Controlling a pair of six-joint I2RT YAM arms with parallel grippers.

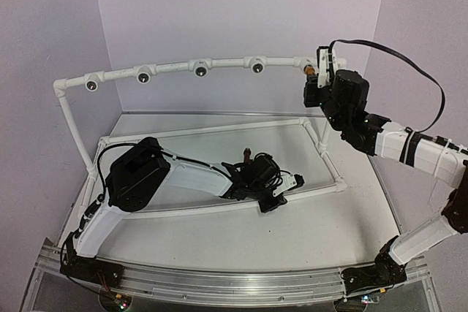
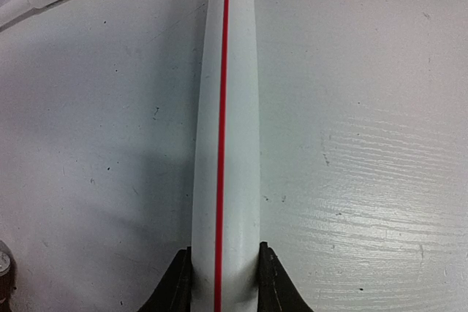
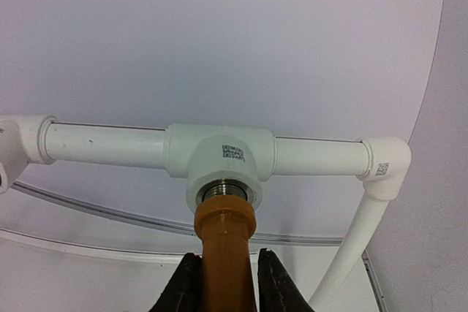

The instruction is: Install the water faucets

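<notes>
An orange-brown faucet (image 3: 227,253) sits at the mouth of the rightmost white tee (image 3: 227,155), with some metal thread showing between them. My right gripper is shut on the faucet's body, one finger on either side. From above, this right gripper (image 1: 313,82) covers most of the faucet. Low on the frame, my left gripper is shut on the front white pipe (image 2: 241,144) with its red stripe. A second, dark brownish faucet (image 1: 247,155) stands behind the left wrist; only its edge appears at the left wrist view's border.
Several other tees, such as the middle one (image 1: 200,69), have dark, empty openings along the upper pipe (image 1: 227,63). The left arm (image 1: 190,177) lies across the frame's base. White table surface (image 1: 219,242) in front is clear.
</notes>
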